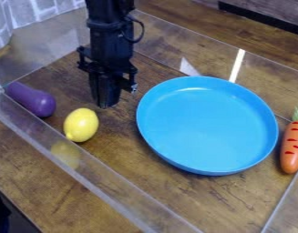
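Note:
My black gripper (107,89) hangs over the wooden table at upper left; whether its fingers are apart is unclear. Below it a yellow lemon-like object (80,125) lies on the table, apart from the gripper. A purple eggplant (31,98) lies at the left. A large blue plate (207,126) sits right of centre.
An orange carrot (291,147) lies at the far right. Clear plastic strips or walls border the work area. Bare wooden table (176,200) shows at the front and behind the plate.

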